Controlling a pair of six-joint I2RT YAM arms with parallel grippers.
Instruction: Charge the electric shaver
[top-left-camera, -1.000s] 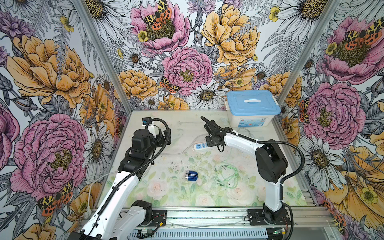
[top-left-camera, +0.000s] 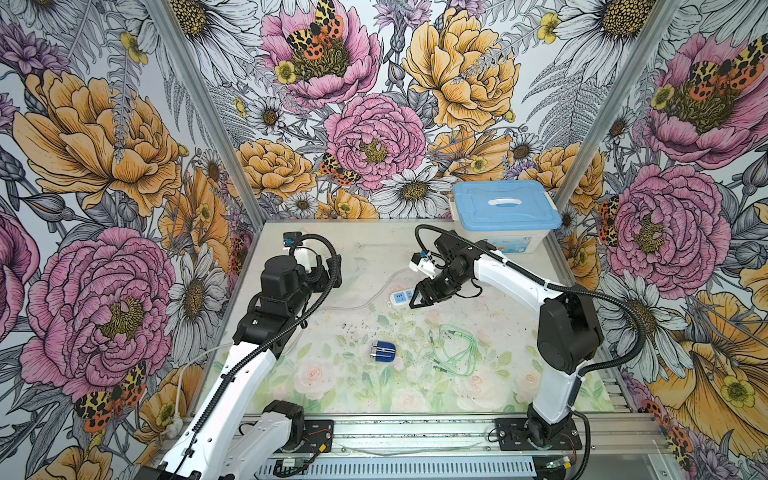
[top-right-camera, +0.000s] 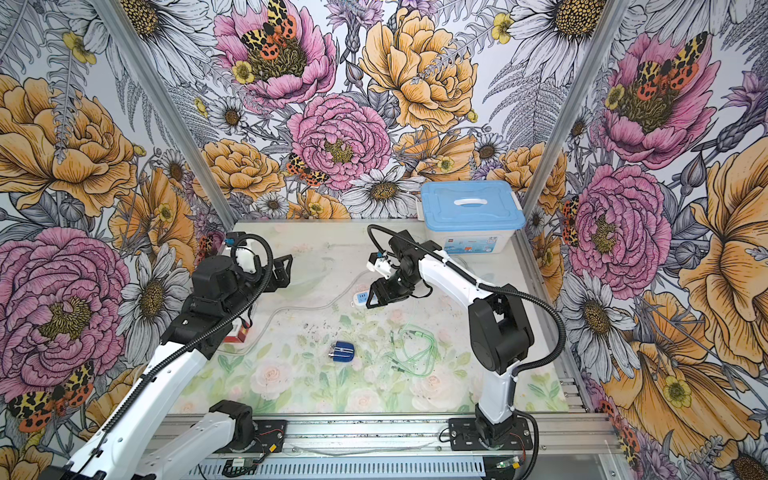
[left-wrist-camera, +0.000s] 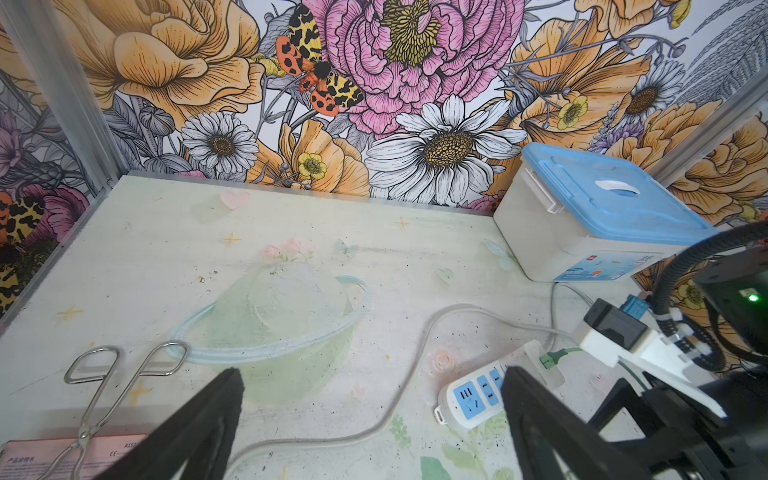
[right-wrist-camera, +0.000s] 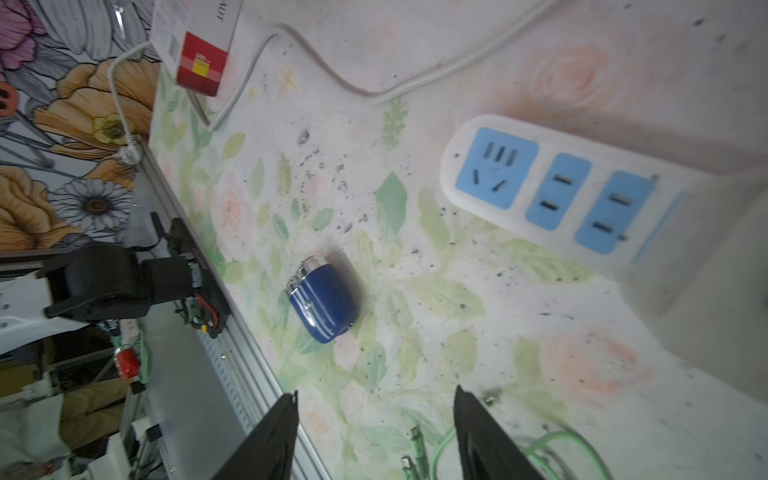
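The blue electric shaver (top-left-camera: 383, 351) lies on the table's front middle. Right of it is a loose green cable (top-left-camera: 453, 352). The white power strip (right-wrist-camera: 520, 180) lies behind them, its grey cord running left. My right gripper (top-left-camera: 420, 294) hangs over the strip, fingers apart, pointing down; in the right wrist view nothing shows between its fingertips, and the shaver and cable ends are below. My left gripper is raised over the left back of the table, open and empty.
A lidded storage box (top-left-camera: 505, 206) stands at the back right. A red and white carton (top-right-camera: 237, 333) and metal tongs (left-wrist-camera: 100, 400) lie at the left under my left arm. The middle back is clear.
My right arm has swung toward the front and right, its wrist turning so the gripper points down near the power strip. The left arm is nearly unchanged.
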